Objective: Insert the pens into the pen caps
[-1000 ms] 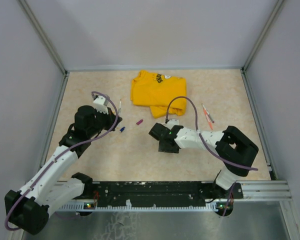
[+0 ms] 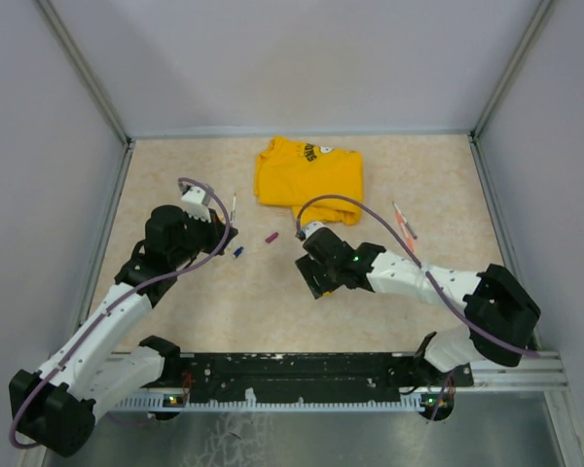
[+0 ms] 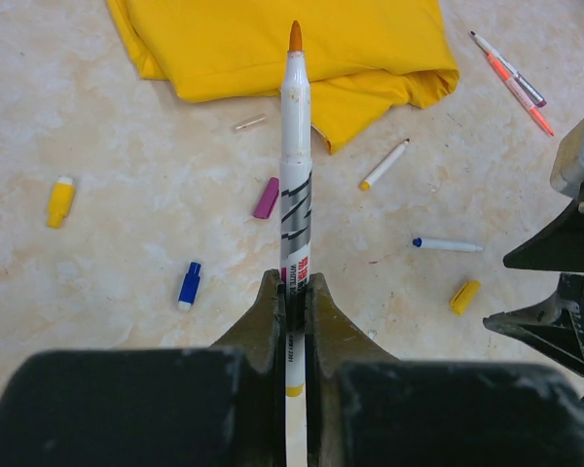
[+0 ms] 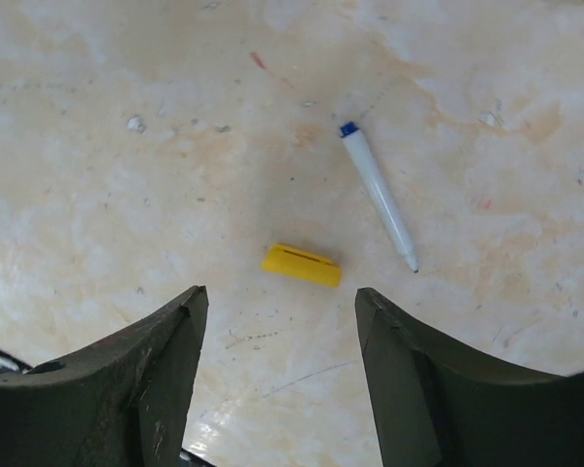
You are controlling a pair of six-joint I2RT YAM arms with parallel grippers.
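My left gripper is shut on a white pen [image 3: 295, 146] with an orange tip, held upright. Below my right gripper, whose fingers stand apart and empty, lie a yellow cap [image 4: 301, 265] and a white pen with blue end [image 4: 379, 195]. On the table also lie another yellow cap [image 3: 60, 203], a blue cap [image 3: 189, 286], a magenta cap [image 3: 267, 198], a clear cap [image 3: 249, 123] and a yellow-ended white pen [image 3: 383, 165].
A folded yellow cloth [image 2: 308, 175] lies at the back of the table [image 2: 175, 170]. An orange pen [image 2: 405, 231] and others lie at the right. The front middle is fairly clear.
The right arm has swung round, its gripper turning and shifting slightly up and left in the top view. The left arm has not moved.
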